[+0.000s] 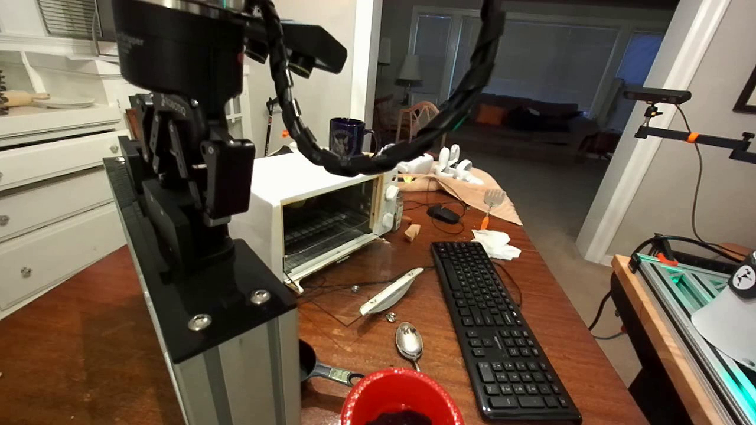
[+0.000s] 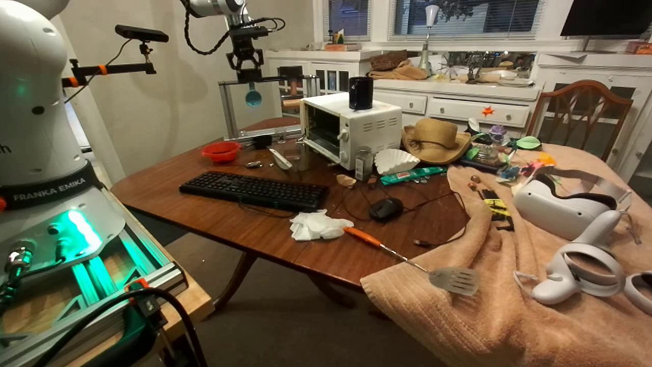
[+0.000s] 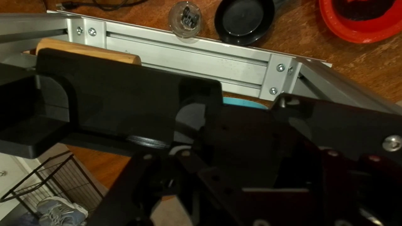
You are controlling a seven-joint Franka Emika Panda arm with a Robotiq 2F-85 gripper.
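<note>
A dark metal-and-plastic stand rises at the left of exterior view 1, with a black top plate [image 1: 258, 280] on aluminium legs. On that plate sits a long black block [image 1: 166, 219]; the same black part [image 3: 128, 94] spreads as a tray shape in the wrist view. My gripper [image 2: 247, 60] is over the stand with its fingers [image 1: 230, 180] shut on the black block. Their contact is largely lost in dark shapes. A teal round piece [image 2: 253, 98] hangs below the stand's top; only its edge [image 3: 245, 102] shows in the wrist view.
Near the stand are a red bowl [image 1: 402, 396], a small black pan [image 3: 245, 18] and a glass jar [image 3: 184, 20]. A white toaster oven [image 2: 351, 122] carries a dark mug [image 2: 360, 93]. The keyboard [image 1: 499, 326] lies toward the table's outer edge.
</note>
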